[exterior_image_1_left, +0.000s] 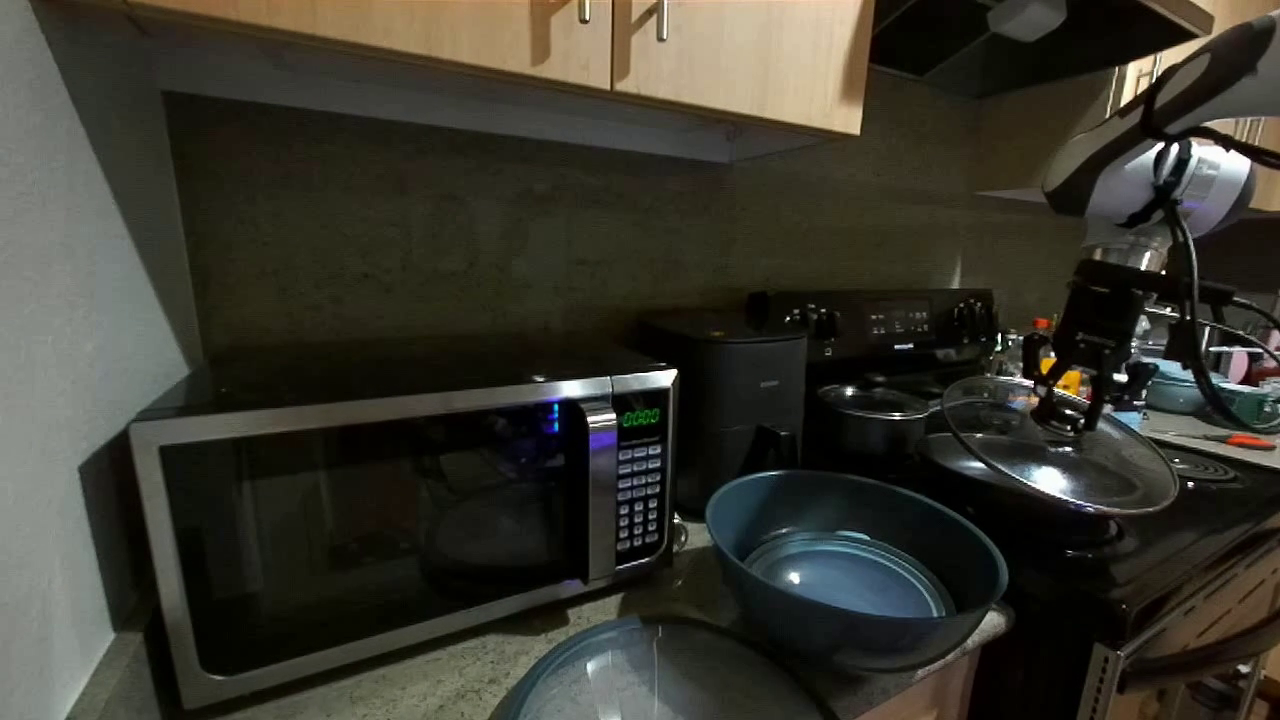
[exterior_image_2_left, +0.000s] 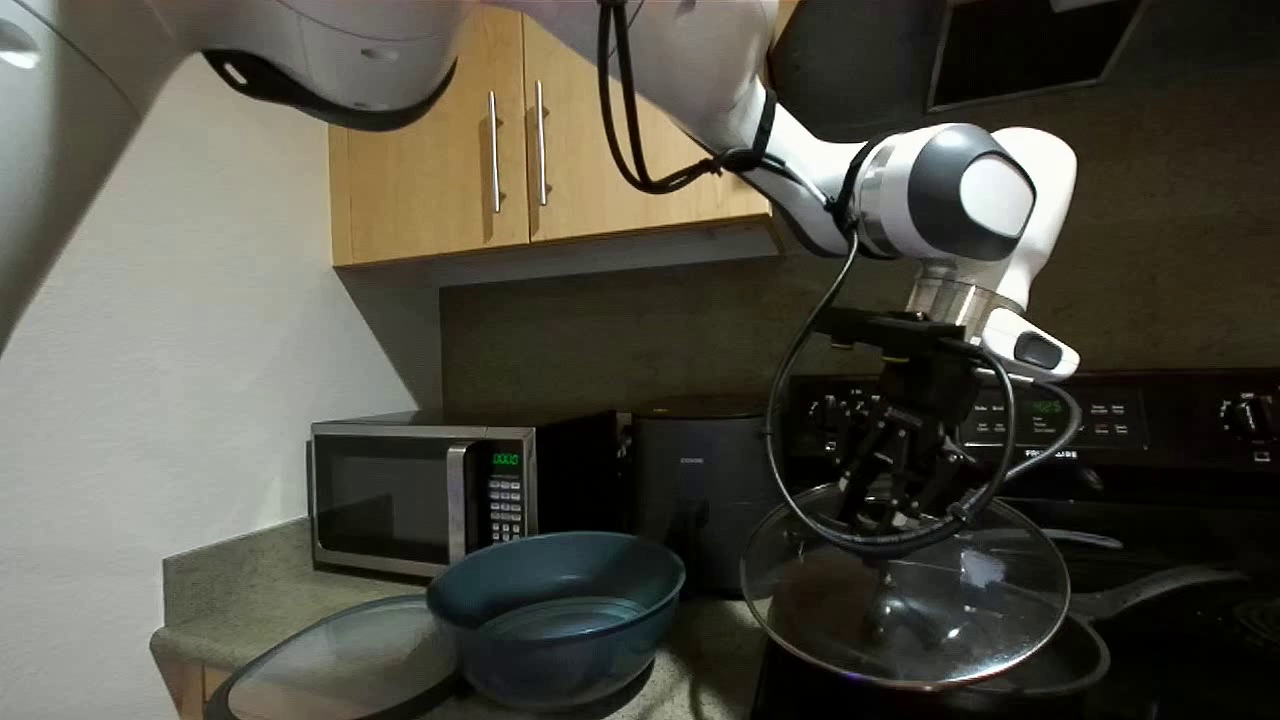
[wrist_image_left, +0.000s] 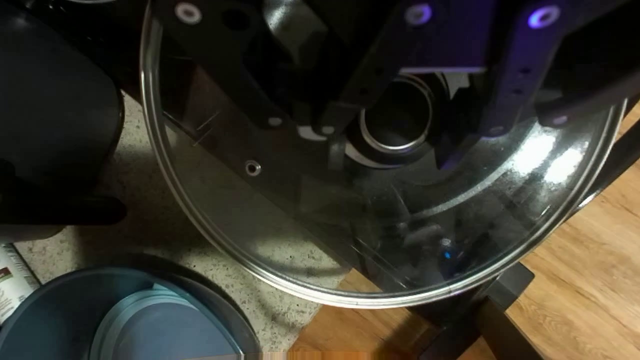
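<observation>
A clear glass lid (exterior_image_1_left: 1116, 468) with a metal rim hangs tilted above the stove, its knob (exterior_image_1_left: 1059, 416) between my fingers. My gripper (exterior_image_1_left: 1068, 414) is shut on that knob. The second exterior view has the lid (exterior_image_2_left: 840, 612) under my gripper (exterior_image_2_left: 882, 522), with a pan (exterior_image_2_left: 1068, 660) partly behind and below it. From the wrist, the lid (wrist_image_left: 240, 240) fills the middle, and the dark round knob (wrist_image_left: 397, 114) shows between the fingers of my gripper. Lid and pan appear apart, though the exact gap is hard to tell.
A blue-grey bowl (exterior_image_1_left: 744, 528) stands on the counter left of the stove, a second lid (exterior_image_1_left: 660, 684) before it. A lidded pot (exterior_image_1_left: 873, 426) sits at the stove's back left. The air fryer (exterior_image_1_left: 744, 396) and microwave (exterior_image_1_left: 396, 528) line the counter.
</observation>
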